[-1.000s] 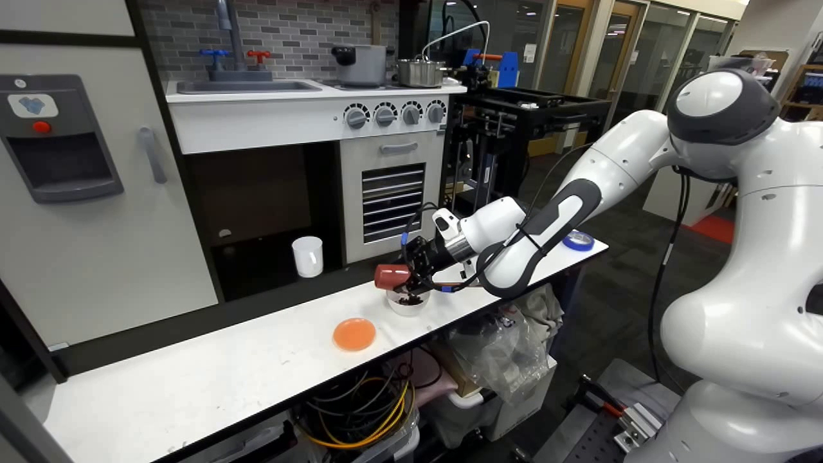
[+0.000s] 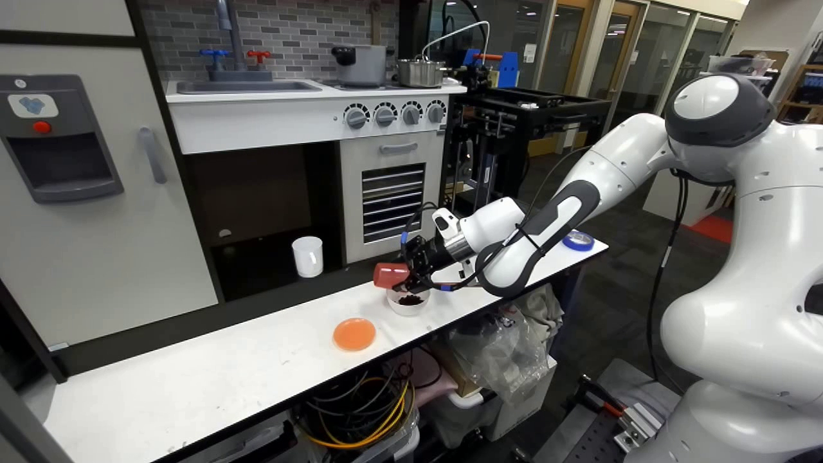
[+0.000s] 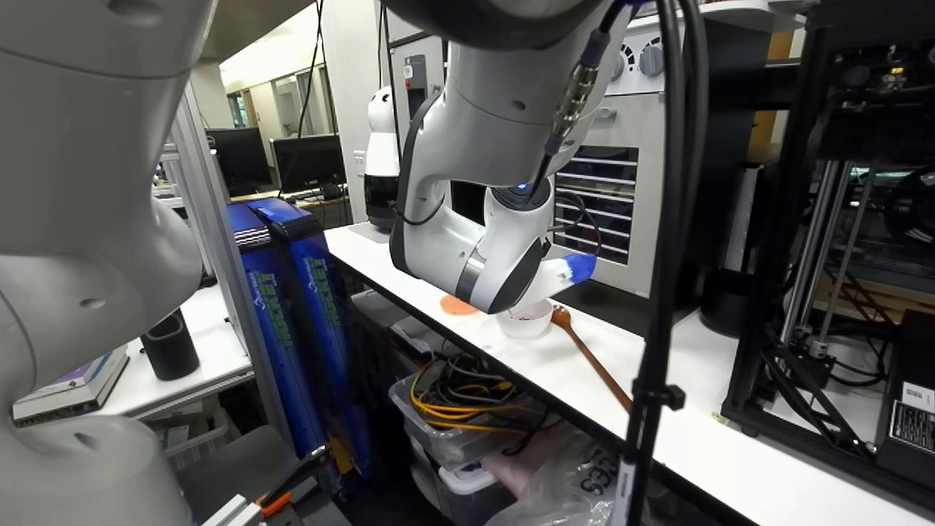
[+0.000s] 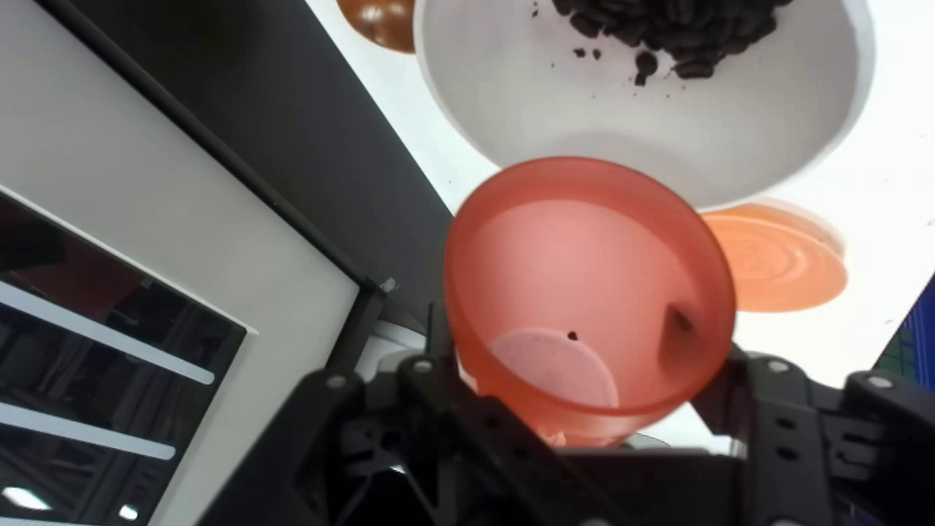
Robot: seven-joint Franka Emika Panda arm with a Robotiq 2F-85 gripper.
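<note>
A red cup [image 4: 570, 272] is held tilted on its side, with my gripper [image 2: 409, 279] shut on it. Looking into its mouth in the wrist view, I see a bare interior apart from one small dark speck and a larger dark patch on the wall. Right beside and below the cup stands a white bowl [image 4: 745, 131], also seen in exterior view 1 as a bowl [image 2: 409, 305]. Dark beans [image 4: 675, 26] lie heaped inside it, with a few crumbs on its wall. In exterior view 2 the arm hides the cup, while the bowl [image 3: 526, 320] shows.
An orange plate [image 2: 354, 334] lies left of the bowl. A brown wooden spoon [image 3: 596, 359] rests on the table on the bowl's other side. At the toy kitchen's open compartment is a white cup [image 2: 308, 257]. The table's left part [image 2: 193, 378] is clear.
The red cup has shifted very slightly up and to the left and shows a little lighter. Bowl, plate and the rest stand as before.
</note>
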